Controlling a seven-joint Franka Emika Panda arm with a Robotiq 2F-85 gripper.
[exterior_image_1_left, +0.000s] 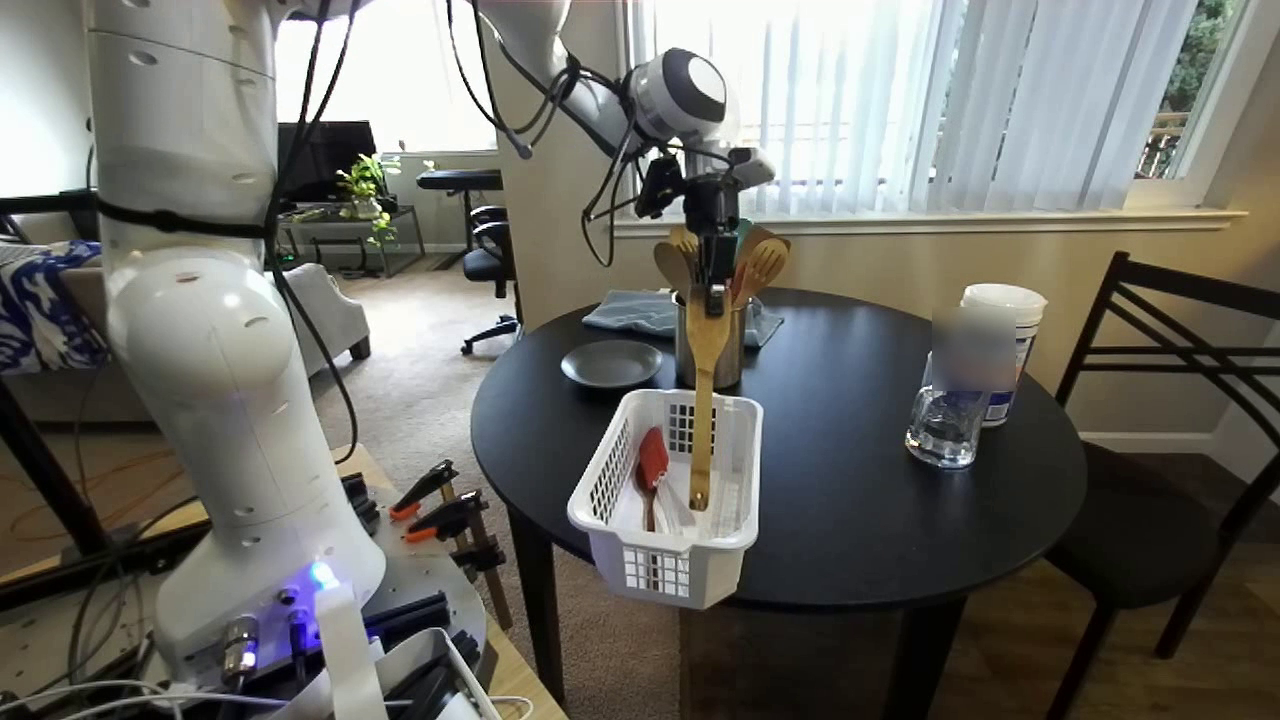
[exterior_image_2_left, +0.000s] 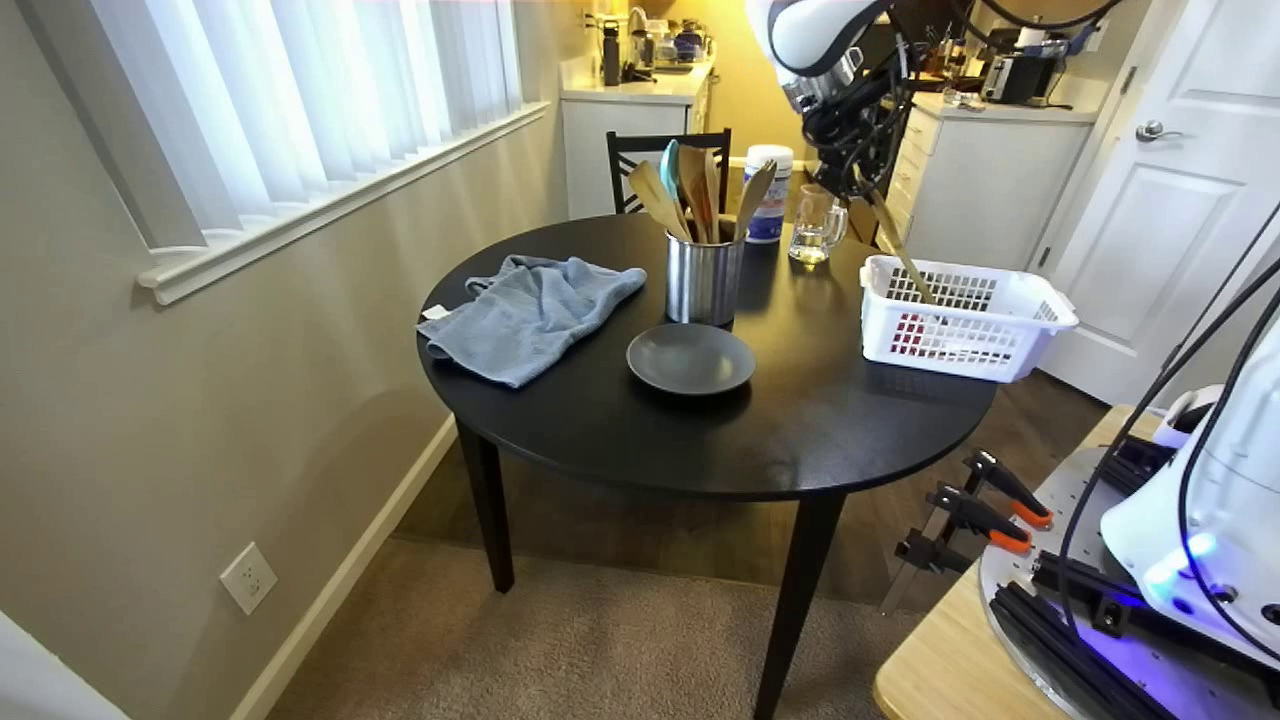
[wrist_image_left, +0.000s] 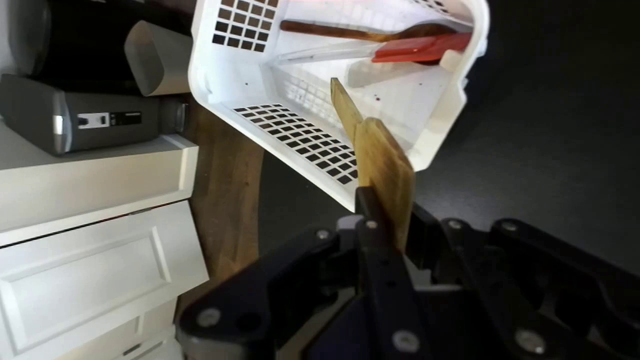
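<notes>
My gripper (exterior_image_1_left: 716, 294) is shut on the broad end of a wooden spatula (exterior_image_1_left: 704, 414), whose handle slants down towards the white basket (exterior_image_1_left: 672, 576). In the wrist view the spatula (wrist_image_left: 381, 162) rises between the fingers, its handle end over the basket's inside. Whether that tip touches the basket floor I cannot tell. Inside the basket lie a red-headed spatula (wrist_image_left: 420, 49) with a clear handle and a brown wooden spoon (wrist_image_left: 336, 31). Exterior view 2 shows the handle dipping behind the basket's (exterior_image_2_left: 954, 348) near rim.
Behind the basket stands a metal holder (exterior_image_2_left: 702, 282) full of utensils, with a dark plate (exterior_image_2_left: 690, 360) and a blue-grey cloth (exterior_image_2_left: 528, 318) nearby. A glass mug (exterior_image_1_left: 942, 432) and a white tub (exterior_image_1_left: 1005, 306) are at the right. Between them and the basket the table (exterior_image_1_left: 828, 480) is bare.
</notes>
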